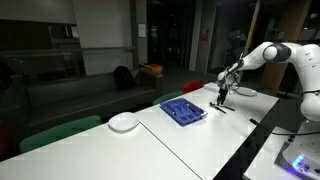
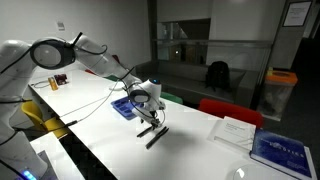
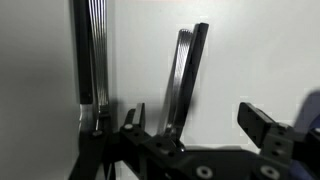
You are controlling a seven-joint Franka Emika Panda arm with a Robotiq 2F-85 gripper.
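Observation:
My gripper is open, with nothing held between its fingers. In the wrist view, a slim black and silver object (image 3: 189,72) lies between the spread fingers, slightly slanted on the white table. Another long dark piece (image 3: 82,50) with a ribbed silver strip (image 3: 99,45) beside it lies to the left, outside the fingers. Exterior view 2 places the gripper (image 2: 155,122) low over the table, by a dark bar (image 2: 157,138). From exterior view 1, the gripper (image 1: 221,101) is small at the table's far right; its height above the objects is unclear.
A blue tray (image 1: 184,111) holding items stands near the gripper. Further along the table is a white round plate (image 1: 124,122). A white container (image 2: 230,136) and a blue box (image 2: 279,150) stand on the other side. Much of the long white table is bare.

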